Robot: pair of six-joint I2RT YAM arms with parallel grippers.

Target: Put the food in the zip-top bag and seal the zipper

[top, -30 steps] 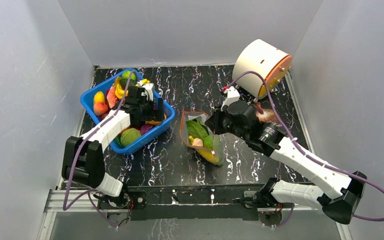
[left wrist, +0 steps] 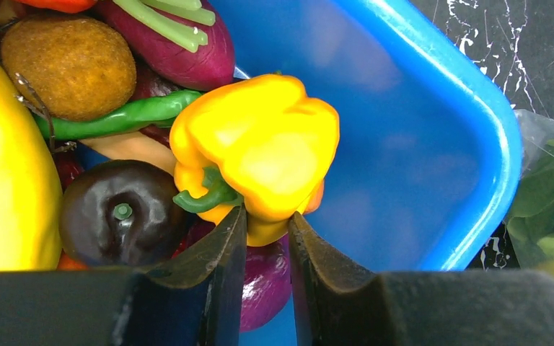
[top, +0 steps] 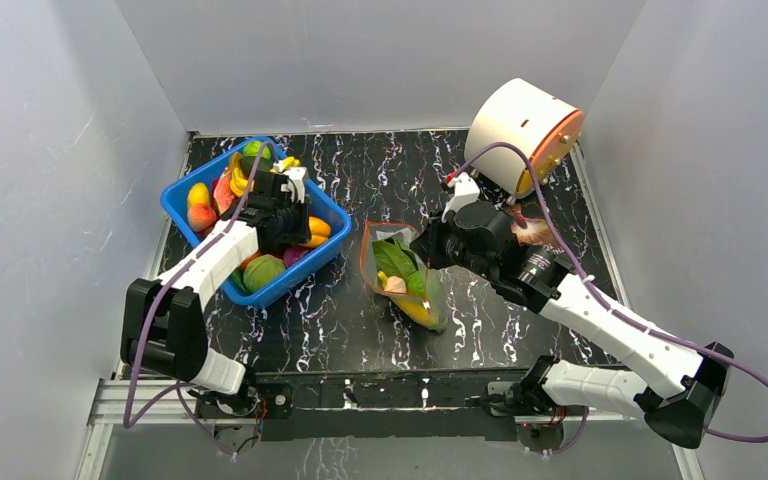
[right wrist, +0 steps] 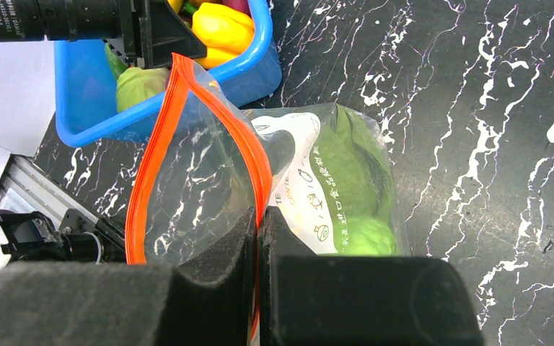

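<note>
The blue bin (top: 329,262) of food is at the left. My left gripper is inside it, fingertips apart at the lower end of a yellow pepper (left wrist: 260,148); whether they grip it is unclear. The clear zip bag (top: 430,310), holding leafy greens, a pale item and a long yellow item, stands in the middle. My right gripper is shut on the bag's orange zipper rim (right wrist: 244,133), holding it up at the mouth.
A cream cylinder (top: 510,130) with an orange end lies at the back right. Bare marble counter (top: 380,170) shows behind the bag and at its front. Grey walls enclose three sides.
My left gripper has shifted slightly left within the bin and its fingers look closer together, with more yellow pepper visible beside it. The right arm and bag are unchanged.
</note>
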